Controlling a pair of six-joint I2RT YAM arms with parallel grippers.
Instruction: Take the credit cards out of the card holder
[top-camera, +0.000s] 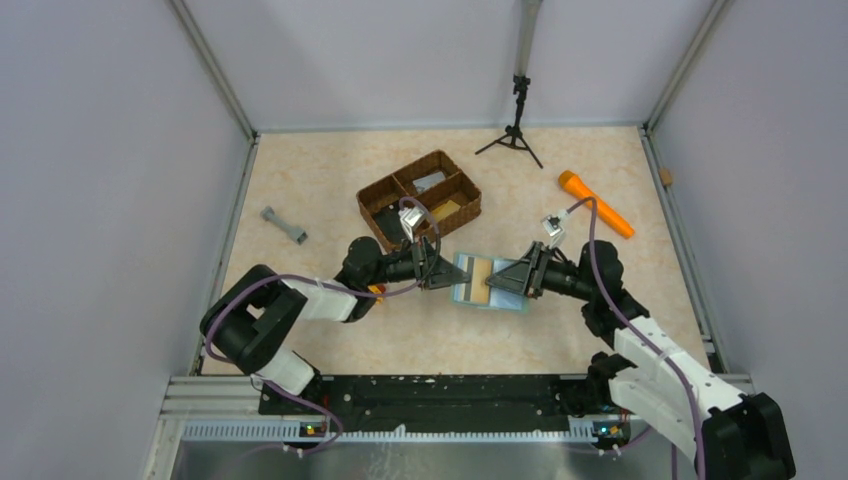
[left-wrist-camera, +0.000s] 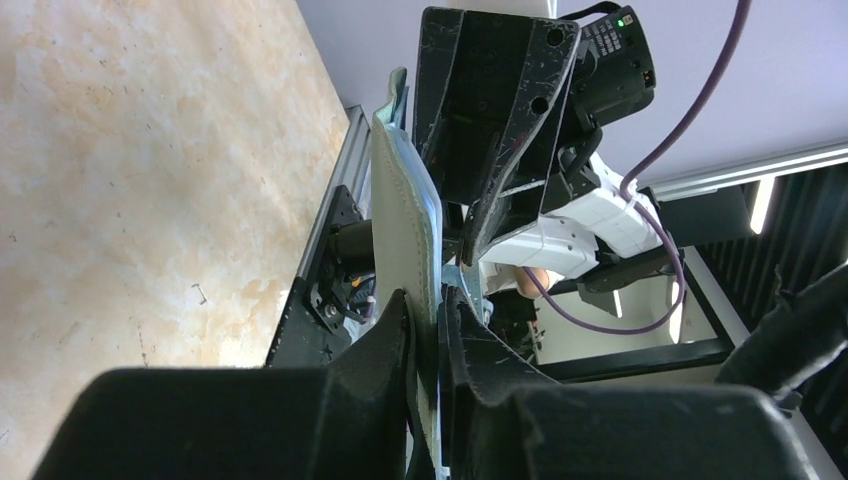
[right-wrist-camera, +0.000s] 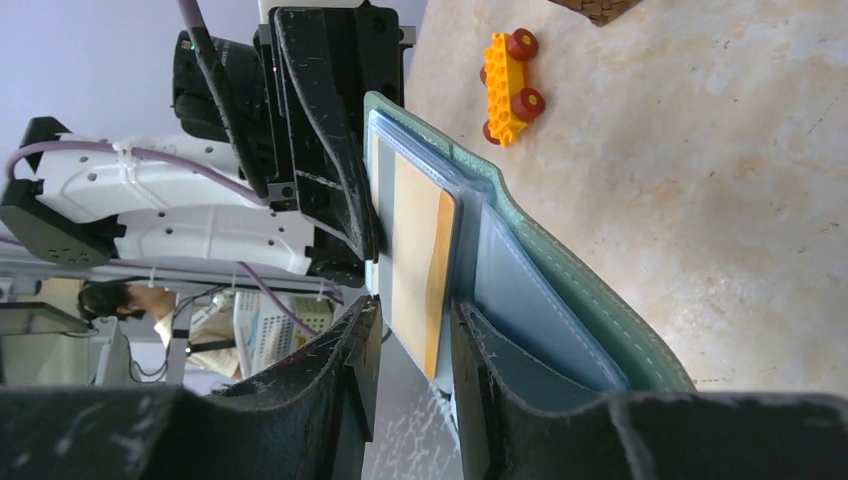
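The light green card holder (top-camera: 515, 304) is spread between my two grippers, with a beige card (top-camera: 480, 285) in its clear sleeve. My left gripper is partly open around the holder's left part, the thin cover (left-wrist-camera: 400, 215) standing between its fingers. Facing it from the right, my right gripper is open. Its fingertips straddle the near part of the beige card (right-wrist-camera: 418, 225) and the sleeve; whether they touch either is hard to tell.
A brown basket (top-camera: 378, 187) with compartments holding cards stands behind the left arm. An orange microphone-shaped object (top-camera: 600, 205) lies at the right, a grey tool (top-camera: 284, 224) at the left. Near the left gripper is a yellow toy car (right-wrist-camera: 507, 88). The front table area is bare.
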